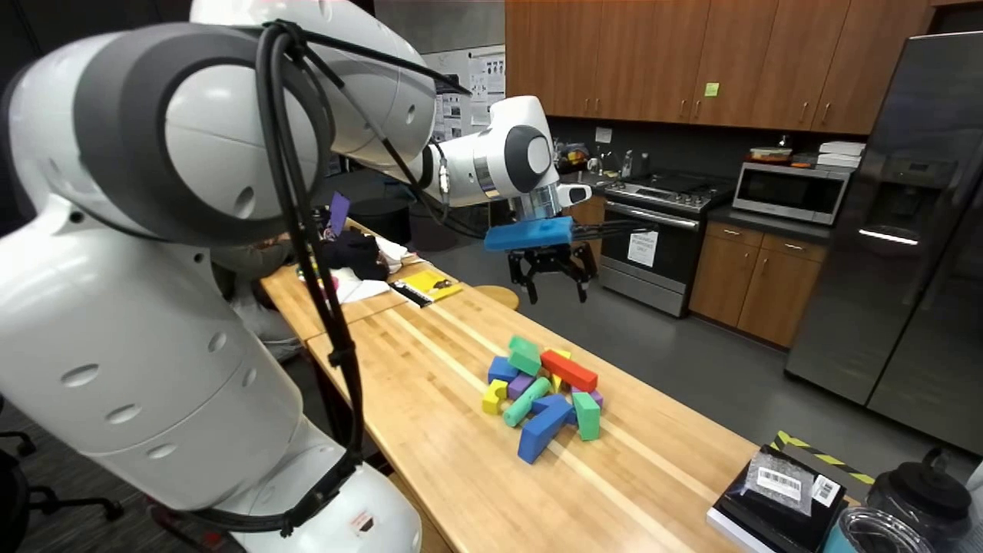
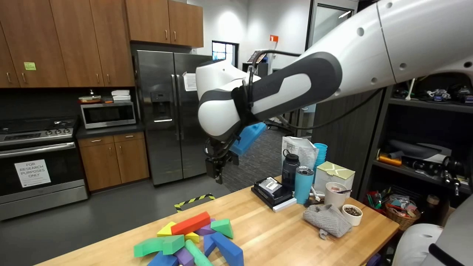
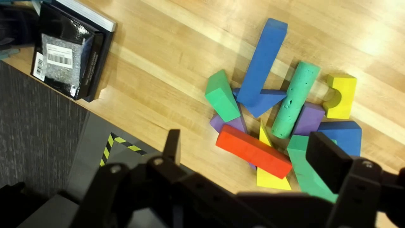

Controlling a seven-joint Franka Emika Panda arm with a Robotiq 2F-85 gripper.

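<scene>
Several coloured blocks lie heaped on the wooden table. On top of the heap, a red block rests across yellow and purple pieces. A long blue block leans on a blue triangle. Close by are a green cylinder, a yellow block with a notch, a purple block and a green wedge. Well above the table hangs my gripper, open and empty. In the wrist view, one of its fingers hides part of a green block.
A black box, a blue tumbler, a dark bottle, a white cup and a grey cloth crowd one end of the table. Bare table lies between them and the blocks. A yellow booklet lies at the other end.
</scene>
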